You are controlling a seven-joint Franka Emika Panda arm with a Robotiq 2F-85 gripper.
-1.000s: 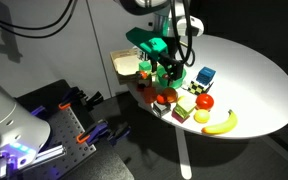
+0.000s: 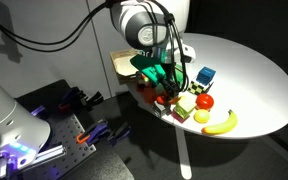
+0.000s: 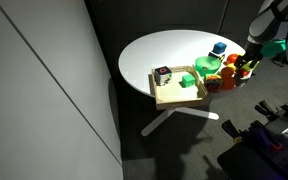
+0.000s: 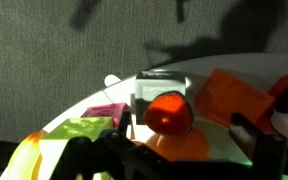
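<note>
My gripper stands open over the near edge of the round white table. In the wrist view its dark fingers (image 4: 110, 152) are spread wide to either side of a round orange-red piece (image 4: 169, 113). That piece overlaps a grey-white block (image 4: 154, 84); whether it rests on it or beside it I cannot tell. Exterior view 1 has the gripper (image 2: 170, 97) low among the small objects, partly hiding them. No object appears held. A green-and-pink block (image 2: 185, 106) lies close to its right.
A yellow ball (image 2: 201, 117), a red ball (image 2: 204, 101), a banana (image 2: 221, 125) and a blue block (image 2: 205, 76) lie nearby. A green bowl (image 3: 206, 66) and a shallow box (image 3: 181, 101) holding small cubes stand farther along. The table's far side (image 3: 154, 45) is clear.
The arm has come down and slightly toward the table's near edge, bringing the gripper from above the objects to among them. The objects show no clear shift.
</note>
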